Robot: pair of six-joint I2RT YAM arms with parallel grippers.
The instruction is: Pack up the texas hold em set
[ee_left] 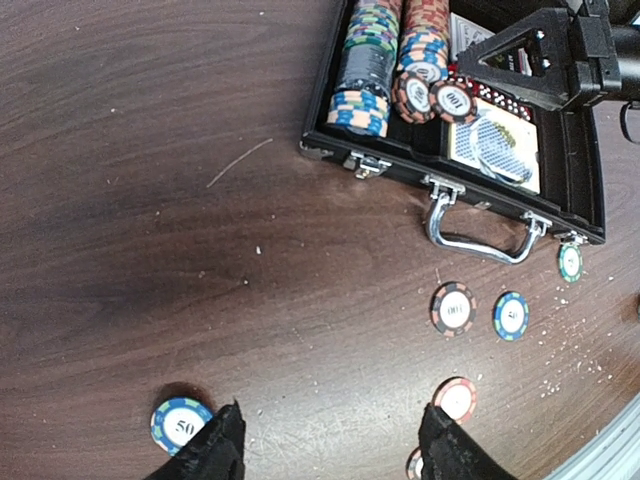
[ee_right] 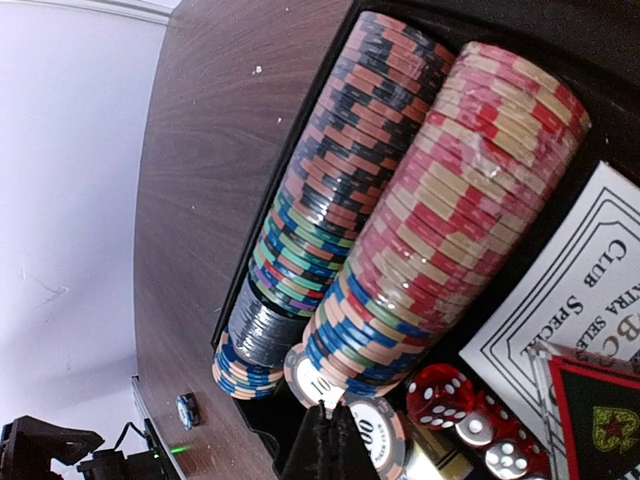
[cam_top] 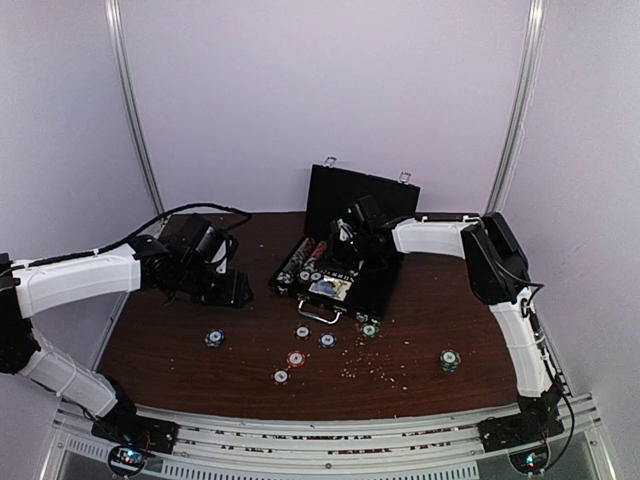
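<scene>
The black case [cam_top: 362, 195] stands open at the back of the table. Two rows of chips [ee_right: 335, 140] fill its left slots, with two dark-rimmed 100 chips [ee_left: 453, 100] against the front end of one row. Just over these two chips, my right gripper is shut, nothing visible between its fingertips. Beside it in the case are red dice [ee_right: 440, 396] and card decks [ee_left: 493, 146]. My left gripper hangs over the table left of the case, its fingers apart and empty. A blue 50 chip [ee_left: 181, 424] lies below its left finger.
Loose chips lie in front of the case: black [ee_left: 453, 309], blue [ee_left: 511, 316], red [ee_left: 456, 398] and green [ee_left: 570, 262]. A green stack [cam_top: 449, 360] stands at the right. Small crumbs [cam_top: 372, 368] are scattered mid-table. The case handle [ee_left: 480, 245] juts forward.
</scene>
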